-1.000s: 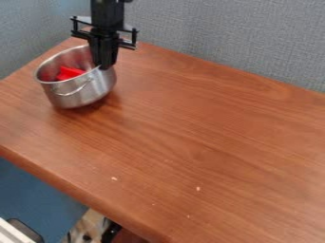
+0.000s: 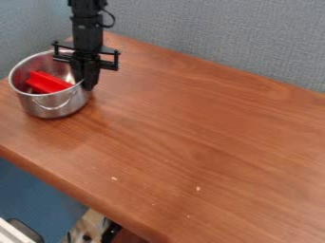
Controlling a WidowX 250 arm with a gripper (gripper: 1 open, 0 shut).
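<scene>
A steel pot (image 2: 51, 102) with a wire handle stands at the left side of the wooden table, with a red object (image 2: 48, 83) lying inside it. My black gripper (image 2: 86, 82) points down at the pot's right rim, its tips low at or just inside the rim and partly hard to make out. Whether anything is between the fingers cannot be seen clearly; the fingers look close together.
The wooden table (image 2: 210, 152) is bare to the right and front. Grey padded walls (image 2: 241, 43) line the back and left. Blue floor and some clutter show below the table's front left edge.
The pot, with the red object in it, has moved left and toward the front along the table. My gripper has moved the same way, staying at its right rim.
</scene>
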